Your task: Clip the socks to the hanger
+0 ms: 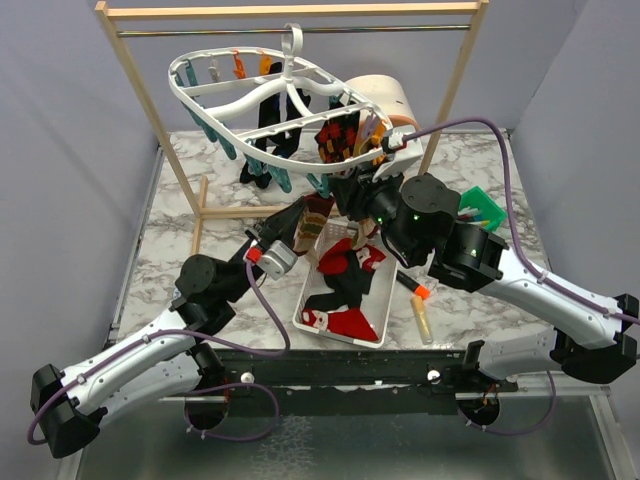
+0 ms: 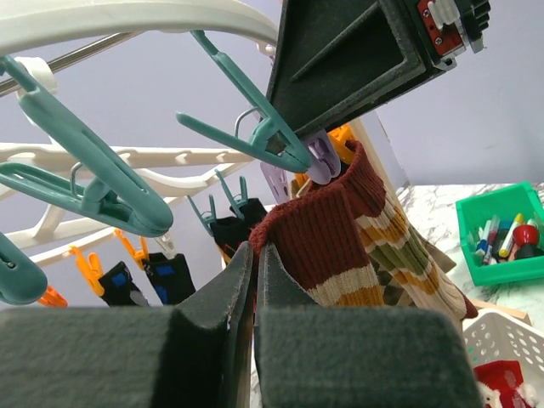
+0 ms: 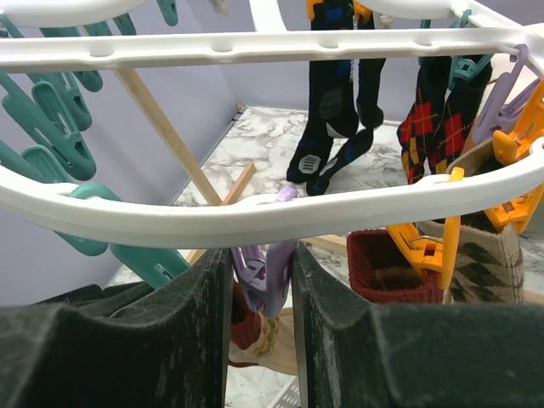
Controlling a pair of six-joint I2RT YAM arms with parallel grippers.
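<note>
A striped sock with a dark red cuff [image 2: 319, 242] hangs below the hanger's front rim. My left gripper is shut on a corner of that cuff, pinching thin cloth. My right gripper is shut on a purple clip [image 3: 276, 285] under the white hanger [image 3: 323, 208]. From the left wrist side, the purple clip [image 2: 323, 161] is right at the top of the cuff; whether cloth lies between its fingers cannot be told. A matching sock [image 3: 395, 276] hangs from orange clips at the right.
Teal clips [image 2: 93, 170] line the front rim close to my left gripper. Dark socks [image 1: 275, 115] hang further back. Below stands a white basket [image 1: 300, 325] with red and black socks. A green box [image 1: 482, 208] sits at the right.
</note>
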